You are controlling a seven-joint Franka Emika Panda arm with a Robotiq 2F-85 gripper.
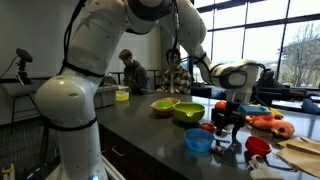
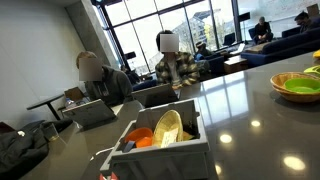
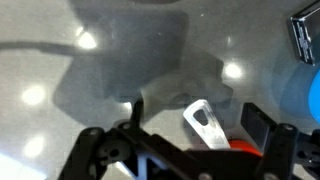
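Observation:
My gripper stands open in the wrist view, its two fingers wide apart. A small white piece with an oval loop (image 3: 203,122) shows beyond the gap, nearer the right finger. Something red (image 3: 243,147) lies beside it, partly hidden by the gripper. From the first exterior view, the gripper (image 1: 230,138) is low over the table, to the right of a blue bowl (image 1: 198,140) and left of a red cup (image 1: 258,146). Whether the fingers touch anything is too small to tell.
Blue plastic (image 3: 314,97) and a dark metallic item (image 3: 302,38) edge the wrist view's right side. A green bowl (image 1: 187,112) stands farther back. Wooden boards (image 1: 300,155) lie at right. A grey bin (image 2: 160,160) holds several items. The table's left side is mostly clear.

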